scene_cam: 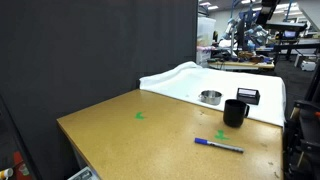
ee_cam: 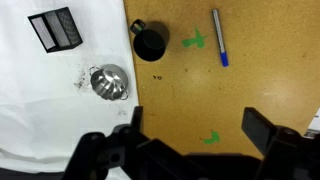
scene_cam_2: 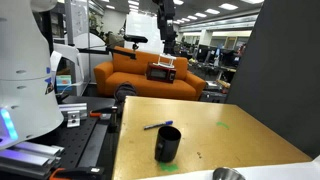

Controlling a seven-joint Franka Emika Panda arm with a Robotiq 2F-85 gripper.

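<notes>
My gripper hangs high over the table, its two fingers spread wide at the bottom of the wrist view with nothing between them. Below it, a black mug (ee_cam: 150, 43) stands upright by the edge of the white surface. A blue marker (ee_cam: 221, 38) lies on the brown tabletop to the mug's right. On the white surface sit a small metal pot with handles (ee_cam: 109, 82) and a black rectangular holder (ee_cam: 56, 30). Exterior view 1 also shows the mug (scene_cam: 236, 113), the marker (scene_cam: 218, 146), the pot (scene_cam: 210, 97) and the holder (scene_cam: 248, 96).
Green tape marks (ee_cam: 194, 38) are stuck to the brown tabletop (scene_cam: 140, 140), which is broad and mostly bare. A dark partition (scene_cam: 100, 55) runs behind the table. An orange couch (scene_cam_2: 115, 75) stands beyond it in exterior view 2.
</notes>
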